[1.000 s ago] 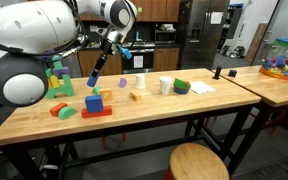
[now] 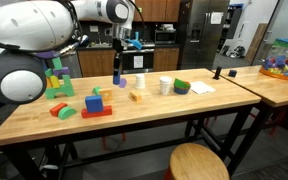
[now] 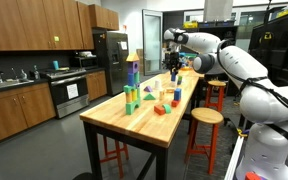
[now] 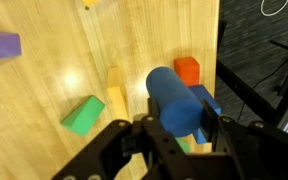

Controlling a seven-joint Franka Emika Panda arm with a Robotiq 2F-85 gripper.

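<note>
A blue rounded object, with a circular end towards the camera, sits between my fingers in the wrist view. My gripper is shut on it. In exterior view 1 the gripper hangs over the back left of the wooden table, the blue object pointing down below it. Whether it touches the tabletop cannot be told. Beneath and around it in the wrist view lie a red block, a yellow block, a green block and a purple block.
Stacked coloured blocks stand on the table's left. A blue block rests on a red one near the front edge. White cups and a green bowl occupy the middle; clear wood lies at front right.
My gripper has moved to the right in exterior view 1, carrying the blue object, which now points more steeply down. The blocks and cups on the table look unmoved.
</note>
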